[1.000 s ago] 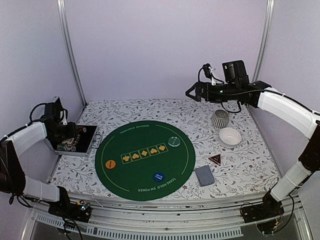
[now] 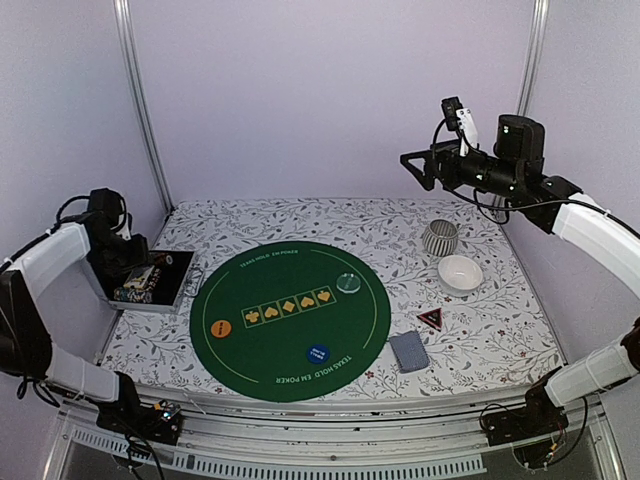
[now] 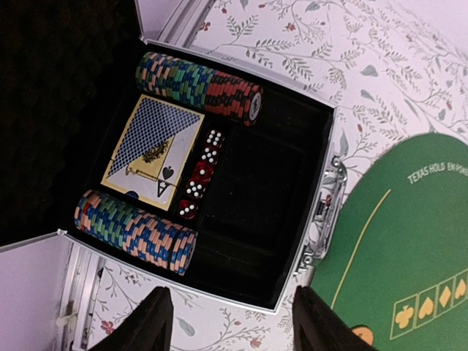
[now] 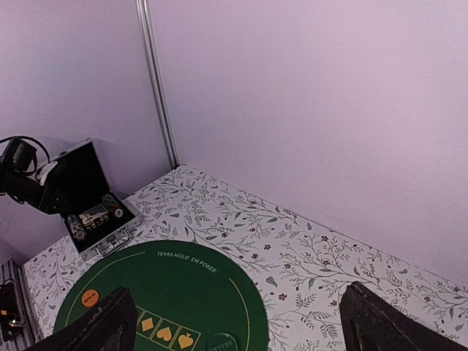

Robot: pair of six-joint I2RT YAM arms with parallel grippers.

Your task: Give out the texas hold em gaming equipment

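An open black case (image 3: 263, 186) lies at the left of the table, beside the round green poker mat (image 2: 290, 275). In it are two rows of chips (image 3: 135, 230), several dice (image 3: 202, 173) and cards (image 3: 153, 150). My left gripper is above the case; its fingers stand apart with nothing between them. Held high over the table's right side, my right gripper (image 2: 418, 170) is open and empty. On the mat rest an orange disc (image 2: 221, 328), a blue disc (image 2: 318, 354) and a pale disc (image 2: 348, 283). A blue-backed card stack (image 2: 409, 352) lies off the mat's right edge.
A striped cup (image 2: 440, 238) and a white bowl (image 2: 460, 275) stand at the right, with a dark triangular marker (image 2: 431, 318) in front of them. The case's raised lid (image 4: 86, 174) leans near the left wall. Behind the mat the table is clear.
My right arm has risen and moved to the right, its gripper well higher. My left arm has risen a little above the case. Objects on the table have not moved.
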